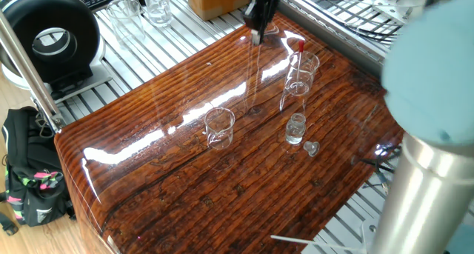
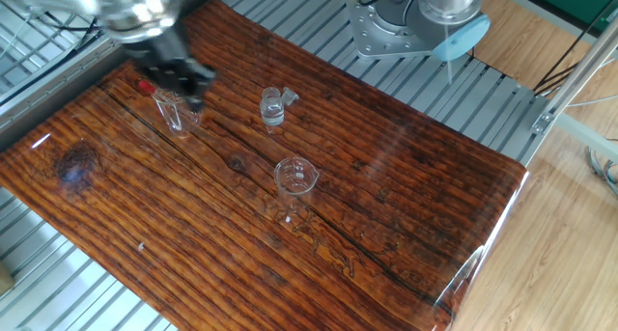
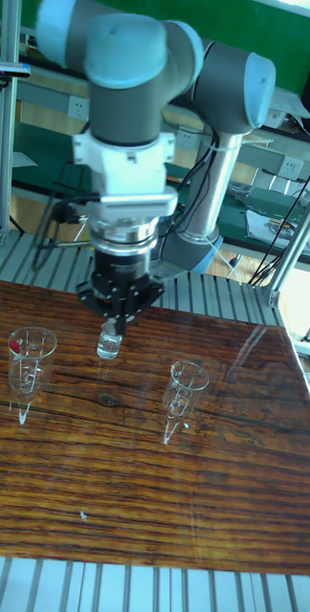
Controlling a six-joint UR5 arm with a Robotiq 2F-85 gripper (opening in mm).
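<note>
A small clear bottle (image 1: 295,129) holding liquid stands upright on the wooden table, its glass stopper (image 1: 312,148) lying beside it. A beaker (image 1: 219,129) stands apart, toward the table's middle. Another beaker (image 2: 180,118) has a red-tipped rod (image 1: 301,52) leaning in it. My black gripper (image 3: 120,322) hangs above the table, its fingers drawn together; they look shut, with no object visible between them. It overlaps the bottle's top in exterior view 3, but appears well apart from it in exterior view 1. Blur hides the fingertips in exterior view 2.
Slatted metal surfaces surround the wooden table (image 1: 170,202). Spare glassware (image 1: 126,21) and a cardboard box (image 1: 218,1) stand beyond its far edge. A large arm section (image 1: 429,69) covers the right of exterior view 1. Much of the tabletop is bare.
</note>
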